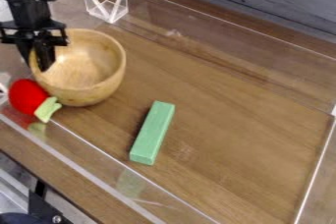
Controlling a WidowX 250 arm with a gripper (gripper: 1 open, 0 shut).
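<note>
My black gripper [43, 44] is at the upper left, shut on the near-left rim of a wooden bowl [90, 64]. Just below the bowl, at the left edge, lies a red object with a pale green leafy end [29, 97], perhaps a toy vegetable. A green rectangular block [152, 132] lies apart on the table, below and right of the bowl.
The wooden table [243, 110] is clear on the right. A clear plastic piece [109, 2] stands at the back left. Transparent walls edge the workspace.
</note>
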